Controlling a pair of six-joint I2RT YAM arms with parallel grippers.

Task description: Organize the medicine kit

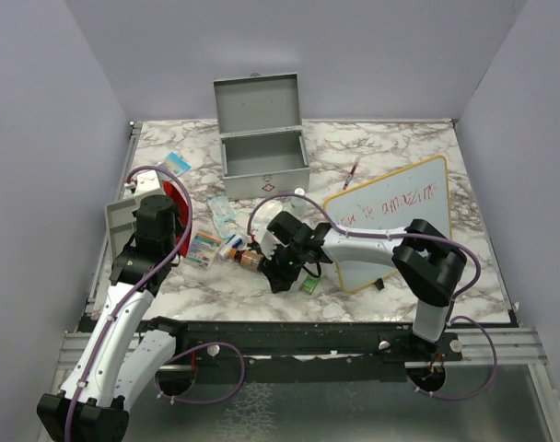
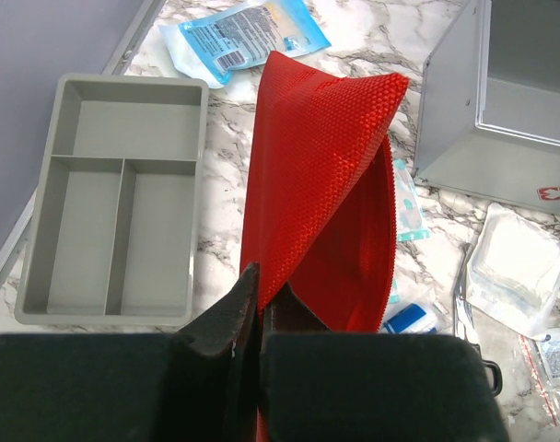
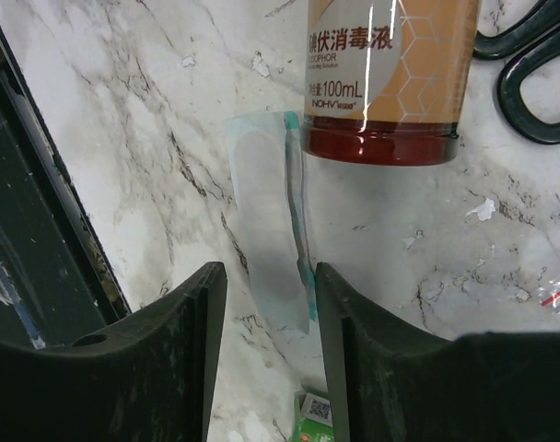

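Observation:
My left gripper is shut on a red bag [image 2: 317,184], which stands up between its fingers beside a grey divided tray [image 2: 123,162]. The grey metal medicine box [image 1: 266,178] stands open at the back centre. My right gripper is part open, its fingertips over the lower end of a flat pale packet [image 3: 266,211], one on each side. Just beyond lie a brown iodophor bottle [image 3: 386,69] and black-handled scissors [image 3: 533,92]. A green pack [image 3: 312,414] shows below the fingers.
A whiteboard [image 1: 381,203] covers the right of the table, with a pen [image 1: 350,175] behind it. Blue packets [image 2: 243,41], white gauze [image 2: 515,262] and small packs crowd the centre and left. The front edge [image 3: 50,212] is close to the right gripper.

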